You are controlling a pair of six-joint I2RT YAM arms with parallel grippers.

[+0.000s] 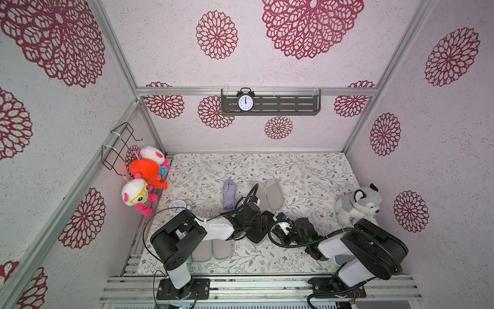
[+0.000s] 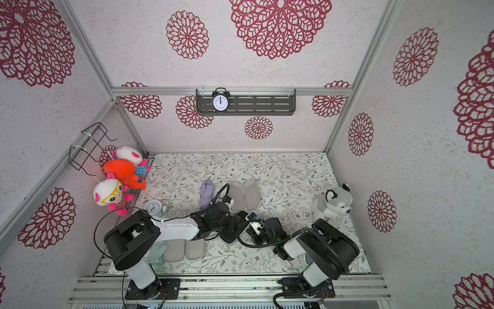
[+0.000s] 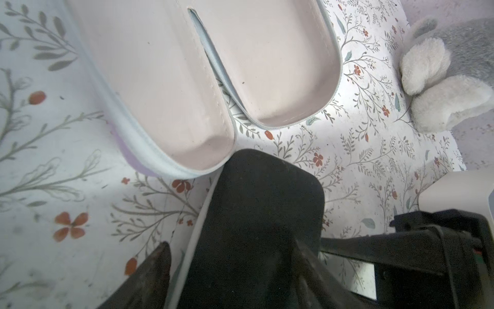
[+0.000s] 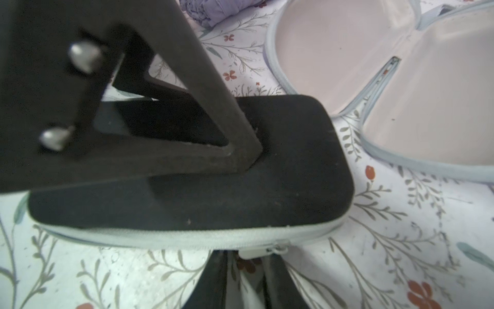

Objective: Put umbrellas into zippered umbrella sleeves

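Observation:
A black zippered sleeve (image 3: 257, 216), closed shell with pale zip edge, lies at the table's middle front between both grippers. My left gripper (image 1: 259, 221) reaches over it from the left; its fingers are blurred at the bottom of the left wrist view. My right gripper (image 1: 280, 231) is at its right side, its fingers below the zipper pull (image 4: 259, 252) in the right wrist view; whether they grip it is unclear. An open pale sleeve (image 1: 273, 194) lies behind. A purple umbrella (image 1: 229, 194) lies to its left. Another open sleeve (image 1: 222, 249) lies at front left, partly under the left arm.
Plush toys (image 1: 144, 175) sit along the left wall, a small white clock (image 2: 153, 207) near them. A husky toy (image 1: 360, 203) sits at the right. A teal item (image 2: 157, 253) lies at front left. The back of the table is clear.

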